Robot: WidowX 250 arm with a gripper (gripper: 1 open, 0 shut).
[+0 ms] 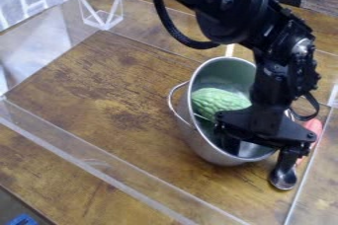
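Observation:
A steel pot (205,74) with side handles stands tilted on the wooden board, its mouth facing toward the arm. A green, textured object (219,103) lies inside it. My black gripper (248,142) is down at the pot's right side, over its mouth, partly hiding the inside; the fingers are hard to make out. A metal spoon (283,178) with a red handle lies to the right of the pot, partly behind the gripper.
Clear plastic walls (79,165) edge the board. The wooden surface (93,91) left of the pot is clear. A small blue object (20,219) is at the lower left corner.

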